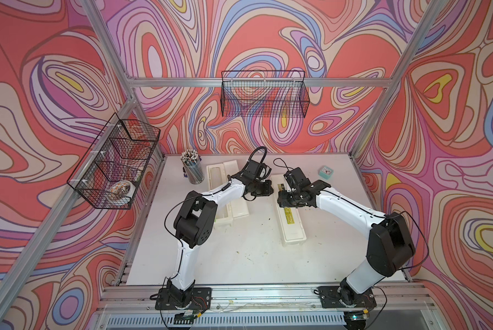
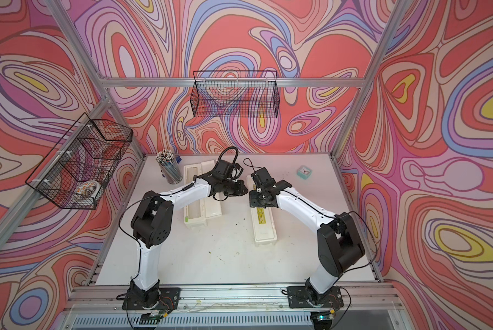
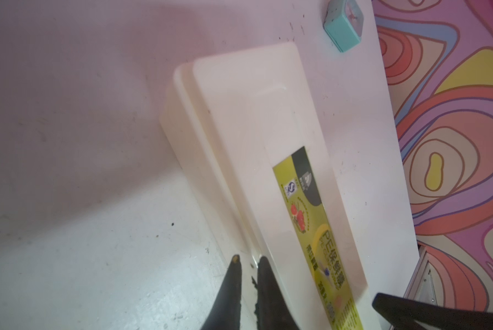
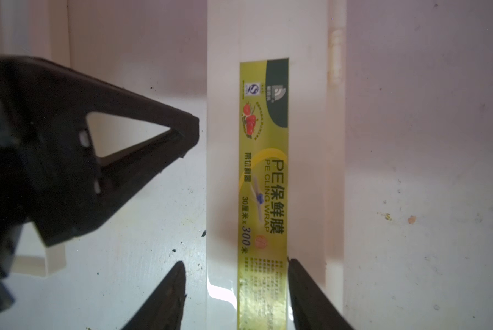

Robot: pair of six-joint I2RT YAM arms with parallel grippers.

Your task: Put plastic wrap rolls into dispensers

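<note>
The closed white dispenser (image 1: 293, 235), with a yellow-green cling wrap label (image 4: 263, 192), lies right of the table's middle. Over its label stands my right gripper, fingers wide apart, nothing gripped between them. My left gripper is beside the dispenser's left side; its fingers are almost together, and I see no object held in the narrow gap. One dark finger of the right gripper reaches into the left wrist view at lower right. An open, long white dispenser (image 2: 196, 220) is at the left with its lid folded to the right. No wrap roll is visible.
A glass jar of straws (image 1: 192, 166) stands at the back left, and a small teal clock (image 1: 325, 172) at the back right. Wire baskets (image 1: 265, 99) hang at the back and left. The table's front is clear apart from crumbs.
</note>
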